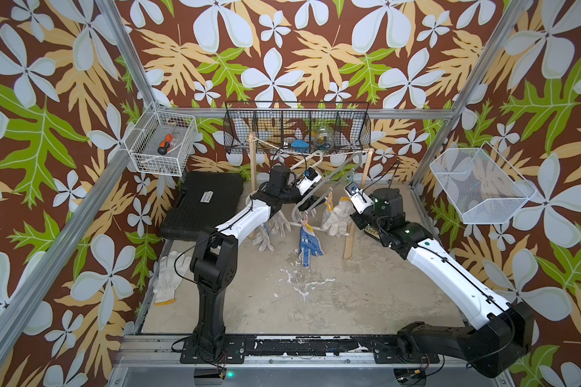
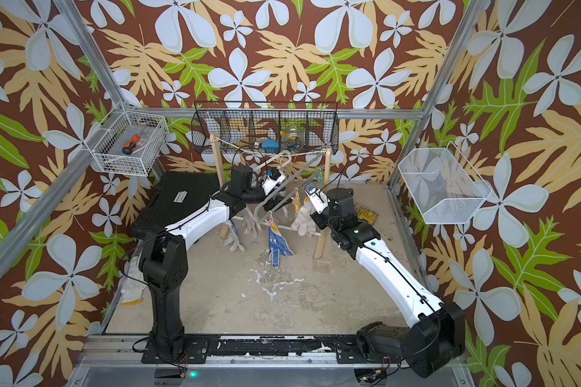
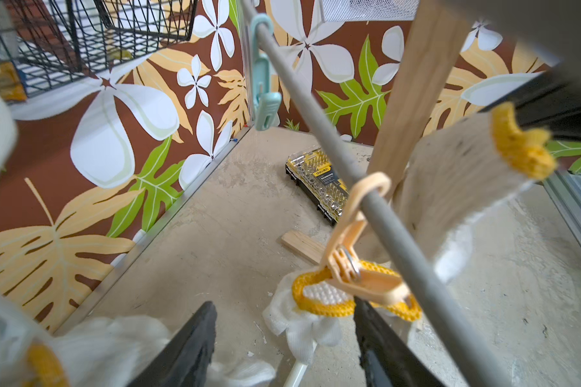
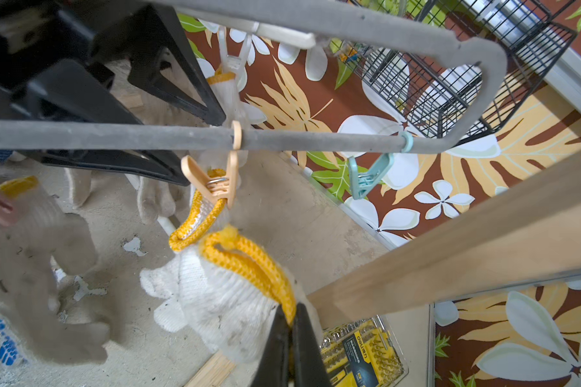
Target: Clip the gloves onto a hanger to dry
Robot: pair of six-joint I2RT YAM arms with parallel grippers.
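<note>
My left gripper stands open beside a grey hanger bar [image 3: 342, 164], which carries a peach clip [image 3: 368, 283] with a yellow-cuffed glove and an empty mint clip [image 3: 262, 77]. My right gripper is shut on the yellow cuff of a white glove [image 4: 232, 309], below the hanger and right beside a wooden post [image 4: 458, 245]. Other white gloves [image 1: 264, 235] hang among the hangers, with a blue-patterned glove [image 1: 310, 245] at the front. A loose white glove [image 1: 171, 277] lies at the left edge.
A black case [image 1: 200, 206] fills the back left. A black wire basket [image 1: 297, 113] is on the back wall, with baskets [image 1: 158, 145] at either side. A yellow bit set [image 3: 313, 180] lies to the right of the right post. The front floor is clear.
</note>
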